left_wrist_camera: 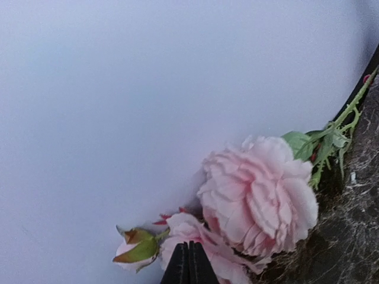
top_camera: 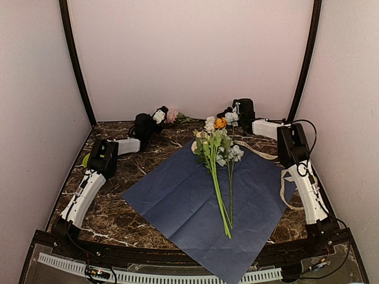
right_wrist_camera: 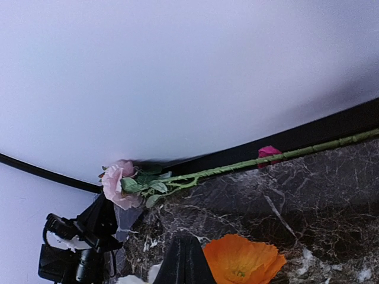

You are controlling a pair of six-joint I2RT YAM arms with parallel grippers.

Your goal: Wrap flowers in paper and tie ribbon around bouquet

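A bunch of white, orange and pale blue flowers with green stems lies on dark blue wrapping paper. Pink roses on a long green stem lie along the back edge. My left gripper is shut just before the pink roses, nothing visible held. My right gripper is shut beside the orange flower, near the back wall, with nothing seen between its fingers. A cream ribbon lies at the paper's right.
White walls bound the marble table at the back and sides. A green object is partly hidden behind my left arm. The left part of the table is fairly clear.
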